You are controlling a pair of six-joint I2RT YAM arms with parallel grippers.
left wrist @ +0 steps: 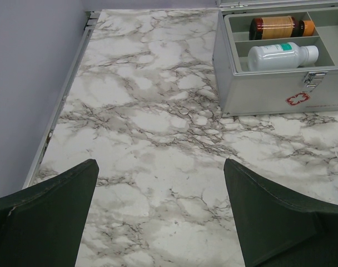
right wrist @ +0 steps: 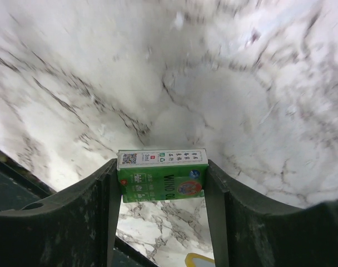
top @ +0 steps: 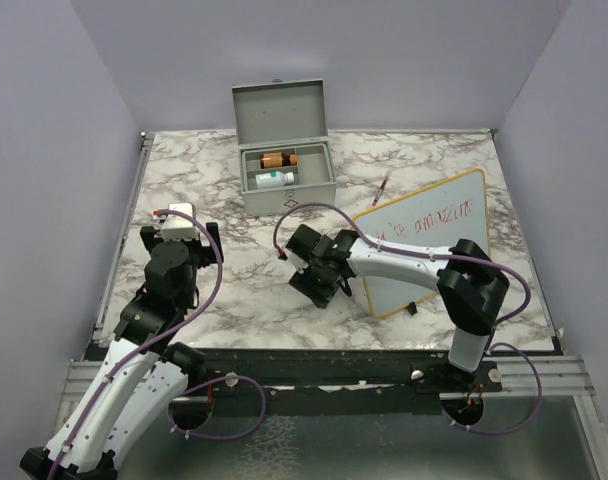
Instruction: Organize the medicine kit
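Between the fingers of my right gripper is a small green box (right wrist: 158,186) with a white top edge, gripped at both ends. From above, the right gripper hangs over the table's front middle and mostly hides the box. An open grey medicine case (top: 290,202) stands at the back. Inside, an amber bottle (top: 276,160) lies in the rear compartment and a white bottle (top: 274,180) in the front one; the compartment on the right looks empty. My left gripper is open on the left side, nothing between its fingers.
A yellow-edged whiteboard (top: 424,225) with red writing lies on the right, partly under the right arm. Near its upper left edge is a red pen (top: 381,190). Bare marble tabletop (top: 244,260) stretches between left arm and case.
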